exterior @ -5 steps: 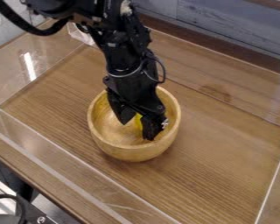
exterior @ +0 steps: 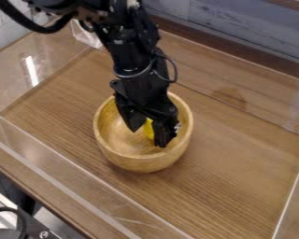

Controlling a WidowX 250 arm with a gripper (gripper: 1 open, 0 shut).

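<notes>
A round tan wooden bowl (exterior: 137, 153) sits on the wooden table in the middle of the camera view. The black gripper (exterior: 147, 123) reaches down from the top into the bowl, its two fingers standing apart. A small yellow object (exterior: 151, 131) shows in the bowl between and behind the fingers, partly hidden by them. Whether the fingers touch it is hard to tell.
The bare wooden table (exterior: 232, 174) surrounds the bowl, with free room on all sides. A wall runs along the back at the top right, a whitish item is at the upper left, and a dark cable lies at the bottom left.
The gripper has shifted slightly within the bowl, its wrist turned a little. The bowl stays about where it was.
</notes>
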